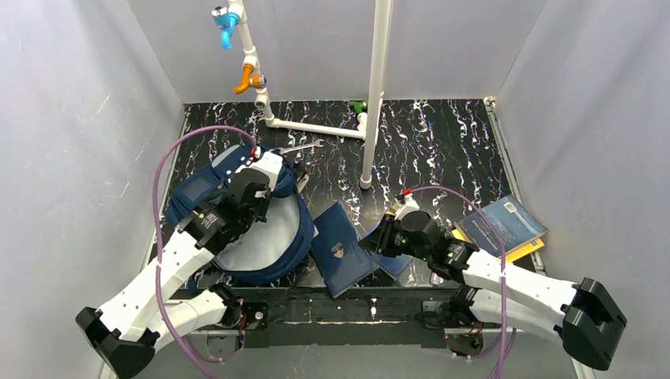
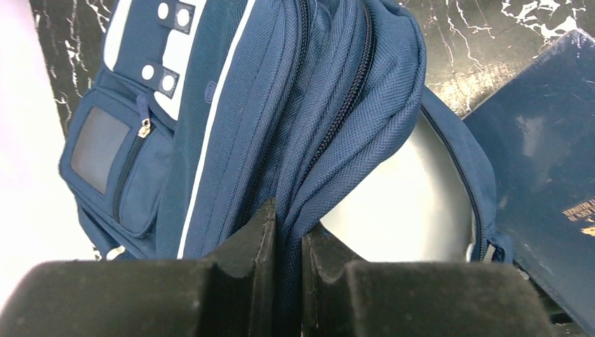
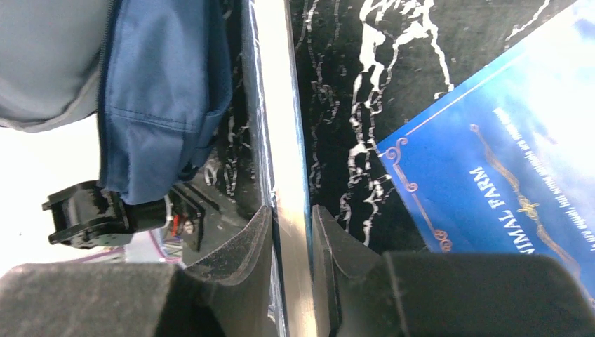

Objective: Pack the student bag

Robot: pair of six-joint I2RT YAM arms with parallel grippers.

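Note:
The navy bag (image 1: 294, 251) lies at the left with its main compartment open, pale lining showing. My left gripper is shut on a fold of the bag's navy fabric beside a zipper, at the edge of the opening. Just right of the bag, a dark blue book (image 1: 338, 249) with a small emblem stands tilted. My right gripper has this book's pale page edge (image 3: 282, 98) between its fingers, which look pressed against both covers. A brighter blue Animal Farm book (image 3: 484, 161) lies flat on the floor below that gripper.
Another dark book (image 1: 506, 225) rests over a yellow one (image 1: 525, 250) by the right wall. A wrench (image 1: 302, 147) lies behind the bag. The white vertical pipe (image 1: 375, 95) comes down at middle back. Dark marbled floor (image 1: 442, 146) is clear at back right.

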